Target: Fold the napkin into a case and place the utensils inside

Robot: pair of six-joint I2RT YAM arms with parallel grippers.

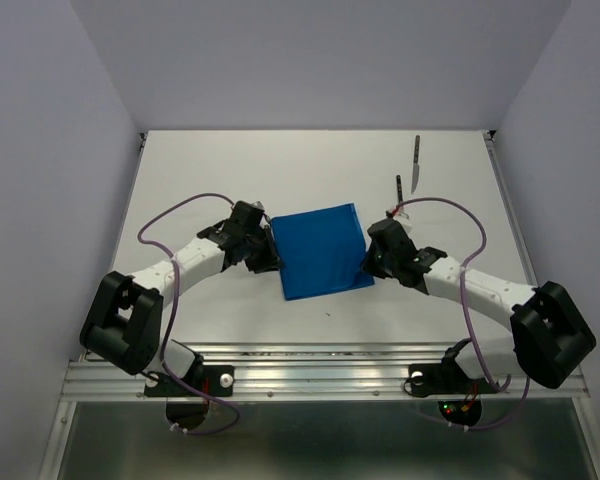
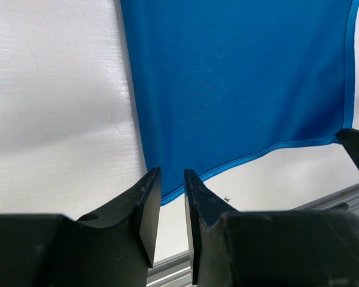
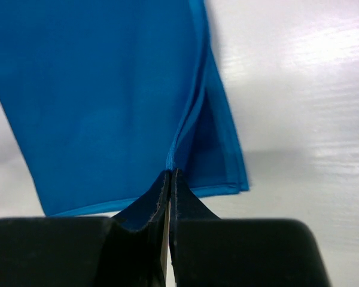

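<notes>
The blue napkin lies mostly flat on the table between my arms. My right gripper is shut on the upper layer of its right edge. That layer is raised in a ridge, and a lower layer lies spread to the right beneath it. My left gripper is part open over the napkin's near-left corner, with no cloth seen gripped between its fingers. A knife lies at the far right. Closer in, a fork lies with its front end partly hidden by the right arm.
White table is bare behind and left of the napkin. A metal rail runs along the front edge. A small dark speck lies in front of the napkin.
</notes>
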